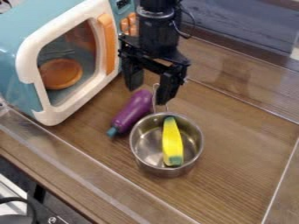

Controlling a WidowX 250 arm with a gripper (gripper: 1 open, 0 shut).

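My black gripper (151, 85) hangs open above the wooden table, just behind a steel pot (149, 156) and the upper end of a purple eggplant (129, 114). A yellow toy with green ends (172, 140) lies in the pot. The eggplant lies on the table to the pot's left. I see nothing held between the fingers.
A light-blue toy microwave (26, 44) stands at the upper left with an orange disc (59, 74) inside. The table (239, 140) is clear on the right. A wall runs along the back.
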